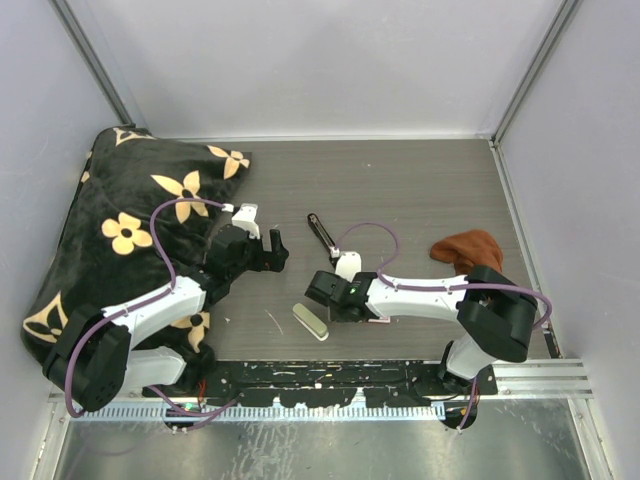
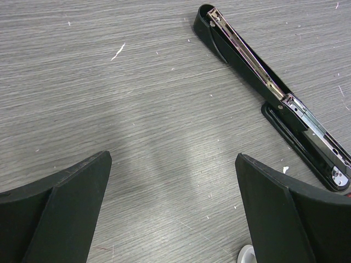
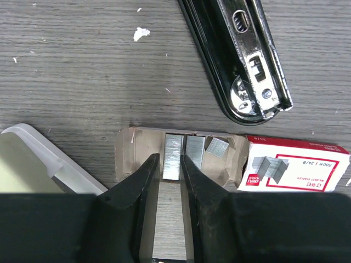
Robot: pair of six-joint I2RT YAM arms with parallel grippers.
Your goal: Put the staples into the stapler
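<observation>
A black stapler (image 2: 247, 63) lies opened out on the table, its staple channel exposed in the left wrist view. Its base end (image 3: 238, 60) shows at the top of the right wrist view. Below that, a small open cardboard box (image 3: 125, 150) holds two grey staple strips and a short tilted piece. My right gripper is at this box, its narrowly parted fingertips on either side of the left staple strip (image 3: 173, 150); contact is hard to judge. Over bare table, left of the stapler, my left gripper stands wide open and empty.
The box's red-and-white flap (image 3: 323, 167) extends to the right. A pale, white-edged object (image 1: 311, 321) lies left of the box. Farther off are a brown cloth (image 1: 467, 250) and a dark flowered cushion (image 1: 130, 225). The back of the table is clear.
</observation>
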